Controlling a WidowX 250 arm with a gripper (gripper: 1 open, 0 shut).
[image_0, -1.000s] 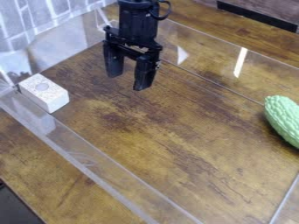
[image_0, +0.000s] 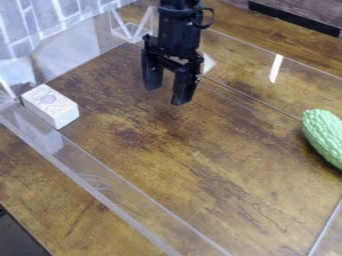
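My black gripper (image_0: 170, 72) hangs over the back middle of a wooden surface, its two fingers spread apart with nothing visible between them. A white box (image_0: 51, 106) with a faint printed pattern lies at the left, apart from the gripper. A pale green, bumpy oblong object (image_0: 325, 136) lies at the right edge, partly out of view. A small pale shape behind the gripper is mostly hidden by it.
Clear plastic walls (image_0: 114, 190) border the wooden floor (image_0: 201, 170). A grey-and-white stone-brick patterned wall (image_0: 40, 40) is at the back left, seen partly through the clear plastic. The middle and front of the floor are free.
The gripper has shifted to the right, by a small amount in the view. The box and the green object have not moved.
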